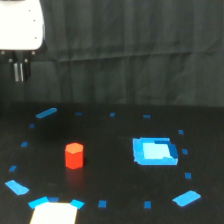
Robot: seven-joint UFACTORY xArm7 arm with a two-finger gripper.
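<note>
A red block (74,156) stands on the black table, left of the middle. To its right lies a white square (156,151) framed by blue tape. High at the upper left hangs my gripper (20,78), small and dark below the white arm (20,24). It is well above the table and apart from the red block. The gap between its fingers is too small and dark to make out. No held object shows there.
Small blue tape marks (102,204) dot the black table, with longer strips (186,198) near its corners. A pale object (53,213) is cut off by the bottom edge. Open table separates the block from the taped square.
</note>
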